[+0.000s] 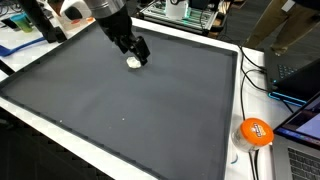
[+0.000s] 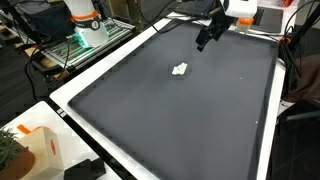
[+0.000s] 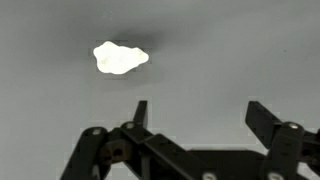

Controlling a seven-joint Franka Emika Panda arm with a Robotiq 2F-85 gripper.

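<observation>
A small white crumpled piece lies on the dark grey board, towards the upper left of the wrist view. Exterior view 2 shows the same white piece near the middle of the board's far half, and in exterior view 1 the white piece is close to the gripper. My gripper is open, its two fingers wide apart with only bare board between them. It hangs above the board, off to one side of the white piece and apart from it in the wrist view.
Most of the board is clear. An orange-topped white container stands beyond its right edge, with a laptop nearby. A cable runs at the board's far edge. Another robot arm stands off the board.
</observation>
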